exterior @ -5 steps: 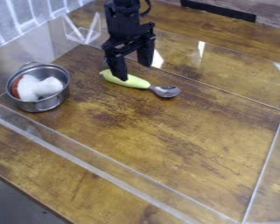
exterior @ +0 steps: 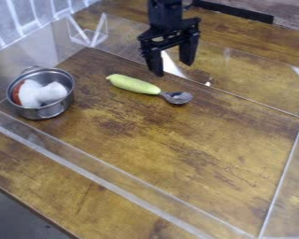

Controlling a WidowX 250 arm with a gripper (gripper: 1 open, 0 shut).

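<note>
My black gripper (exterior: 170,47) hangs at the top centre of the camera view, open, above and behind a pale green, elongated vegetable (exterior: 135,85). A metal spoon-like utensil (exterior: 177,97) lies at the vegetable's right end. At the left, a steel pot (exterior: 52,107) holds white items and a red one.
The wooden table (exterior: 177,177) is clear across the front and right. Transparent edges or panels run along the back, the right side and diagonally across the lower left.
My gripper has moved up in the view and to the right, away from the green vegetable. The vegetable, utensil and pot look unmoved.
</note>
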